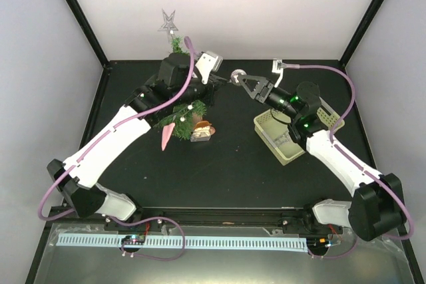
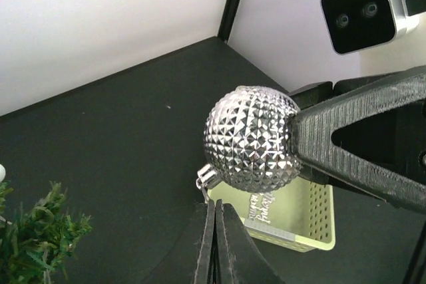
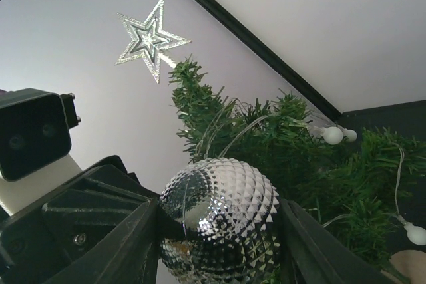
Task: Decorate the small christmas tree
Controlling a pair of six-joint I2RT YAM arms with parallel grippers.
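A faceted silver ball ornament (image 1: 237, 77) is up in the air between my two arms. In the right wrist view the fingers of my right gripper lie against the ball's two sides, shut on it. The ball's small cap (image 2: 208, 176) faces my left gripper, whose fingers are together. A thin loop hangs from the cap close to those fingertips; whether it is pinched between them cannot be made out. The green tree (image 3: 266, 131), topped by a silver star (image 1: 168, 22), is partly covered by the left arm in the top view.
Under the right arm stands a pale green basket (image 1: 284, 159) with some items in it. White bulbs (image 3: 333, 135) on wire hang in the tree. Beside the tree's base lies a small brown-and-white object (image 1: 203, 131). The front middle of the black table is clear.
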